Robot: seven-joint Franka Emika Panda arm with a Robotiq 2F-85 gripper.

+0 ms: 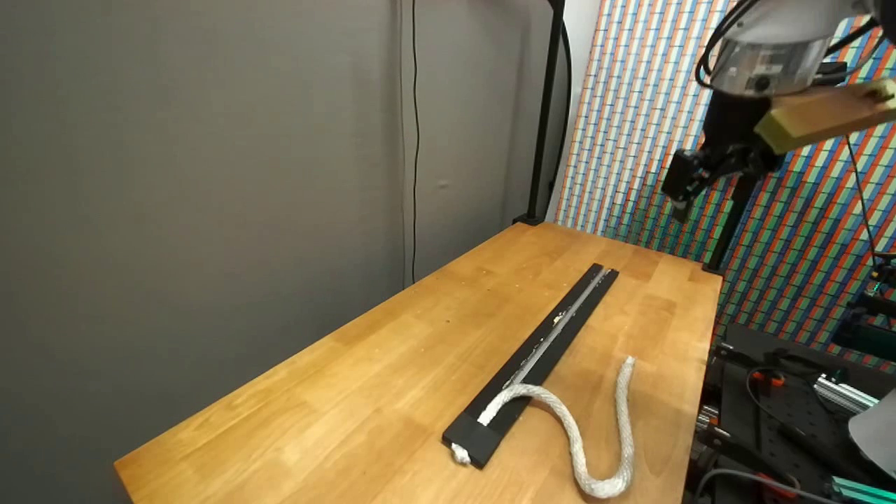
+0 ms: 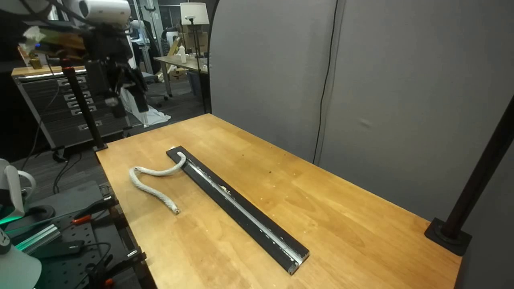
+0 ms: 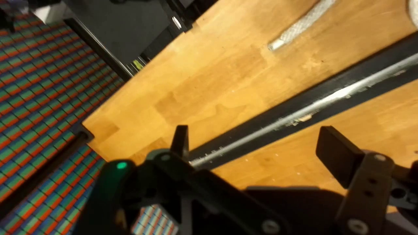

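A white braided rope lies in a loose S-bend on the table, one end fixed in the end block of a long black channel. Its free end rests on bare wood beside the channel. A pale groove runs along the channel's length, with the rope outside most of it. High above the table my gripper stands open, its fingers wide apart with nothing held. Seen from the wrist, the channel passes beneath the gap, and the rope's tip shows farther up. The gripper is apart from both.
The wooden table is otherwise clear. A black post stands at one corner, and another post at the edge near the patterned backdrop. A grey wall panel borders the long side; equipment sits beside the opposite edge.
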